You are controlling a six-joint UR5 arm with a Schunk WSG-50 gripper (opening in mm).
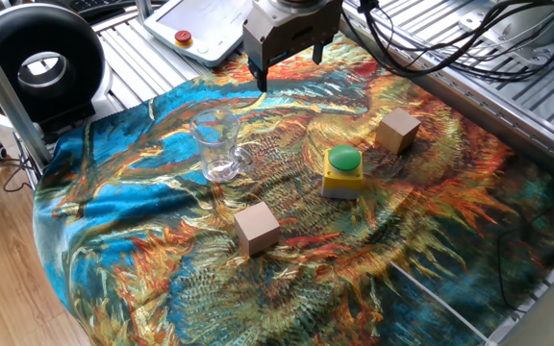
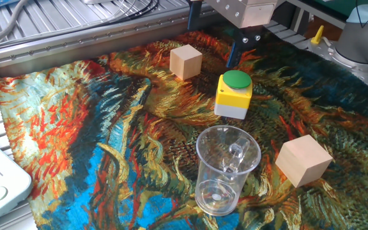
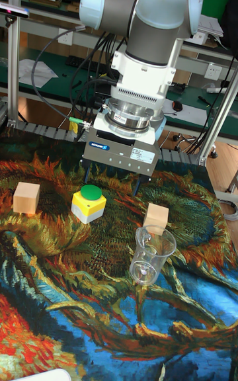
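My gripper [image 1: 290, 67] hangs above the patterned cloth, its two fingers wide apart and nothing between them; in exterior view 3 the gripper [image 3: 112, 179] also shows open. A clear plastic mug [image 2: 227, 166] stands upright on the cloth. Close to it sits one wooden cube [image 2: 303, 160]. The yellow and white box with a green button on top [image 1: 342, 171] rests between that cube and a second wooden cube [image 1: 397, 131]. None of these things touches the gripper.
The cloth [image 1: 142, 211] covers the table with some folds. A tablet-like pendant with a red knob [image 1: 183, 39] lies on the slatted metal at the back. Cables [image 1: 450, 58] hang by the arm. Much of the cloth around the objects is bare.
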